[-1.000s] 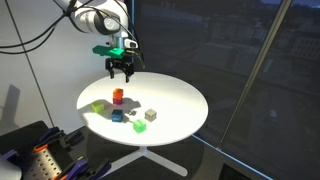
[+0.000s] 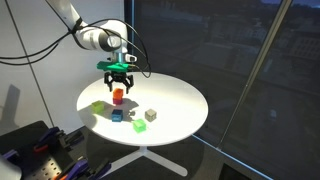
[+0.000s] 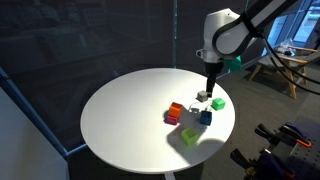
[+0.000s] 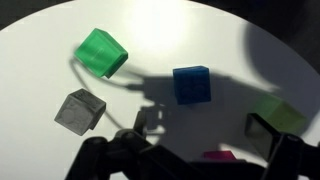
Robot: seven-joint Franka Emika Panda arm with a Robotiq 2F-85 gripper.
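Note:
My gripper (image 2: 119, 86) hangs open with its fingers spread, nothing between them. In exterior view 1 it lines up with an orange cube (image 2: 118, 92) stacked on a magenta cube (image 2: 118, 101). Exterior view 2 shows the gripper (image 3: 210, 84) up and to the right of that orange cube (image 3: 176, 109), so it does not look directly over the stack. Only a sliver of the magenta cube (image 4: 218, 155) shows in the wrist view; the orange one cannot be made out there. A blue cube (image 4: 192, 86) lies beyond the fingers.
Around the stack on the white table (image 2: 180, 100) lie a yellow-green cube (image 2: 98, 106), a green cube (image 2: 139, 126) and a grey cube (image 2: 151, 115). Exterior view 2 shows the table's left half (image 3: 120, 110) bare.
The arm has come down over the last second, bringing the open gripper lower toward the tabletop. All the cubes have stayed where they were.

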